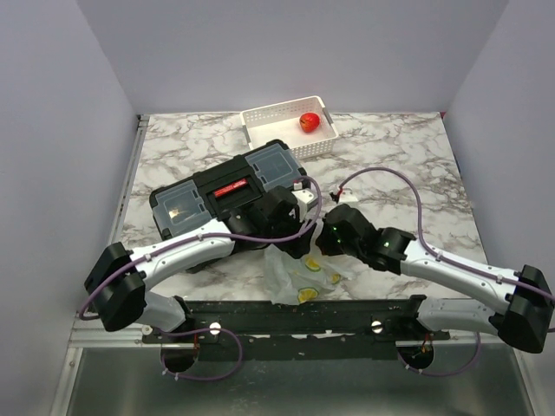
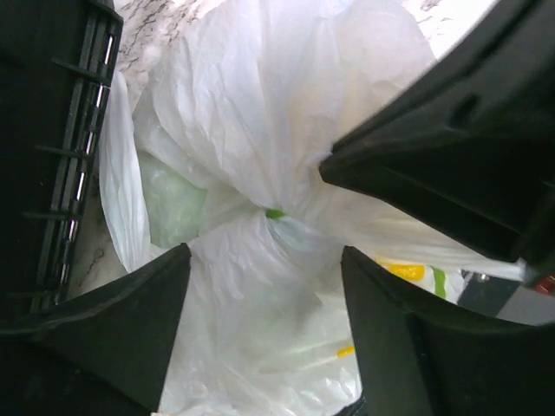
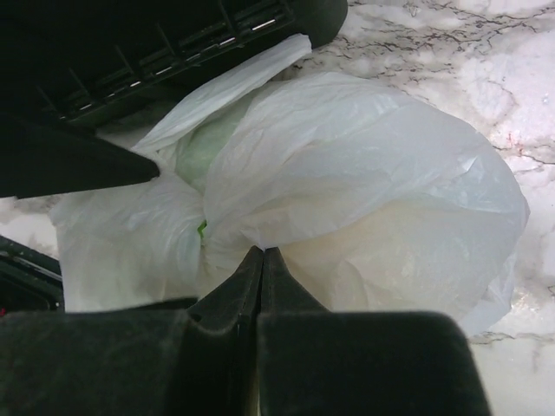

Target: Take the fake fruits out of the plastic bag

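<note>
A thin white plastic bag (image 1: pixel 280 276) lies near the front edge, with yellow-green fruit slices (image 1: pixel 308 295) showing through it. In the left wrist view its film is gathered around a small green spot, and yellow patches show at the right. My left gripper is part open over the bag, its fingers apart on either side of crumpled film. My right gripper is shut, with its tips against the billowed film of the bag (image 3: pixel 373 191). Whether a fold of film is pinched there is hidden.
A black toolbox (image 1: pixel 180 206) with clear lids stands close behind and left of the bag, near my left arm. Farther back, a white basket (image 1: pixel 260 139) holds a red fruit (image 1: pixel 310 122). Both grippers crowd together; the marble table at the right is clear.
</note>
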